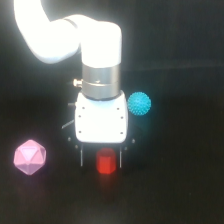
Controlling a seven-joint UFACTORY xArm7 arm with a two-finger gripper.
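A small red block point(106, 161) rests on the dark surface below the arm's white hand. My gripper point(101, 163) is over it, its two thin fingers set wide apart and pointing down. In this view the block appears between them, nearer the right finger, with dark gaps on both sides. The hand leaves the block's upper edge in view. How far the fingertips are in front of or behind the block is hard to tell.
A pink faceted ball point(30, 157) lies to the left, clear of the gripper. To the right of the hand and farther back is a blue bumpy ball point(139, 103). Dark surface in the right foreground is empty.
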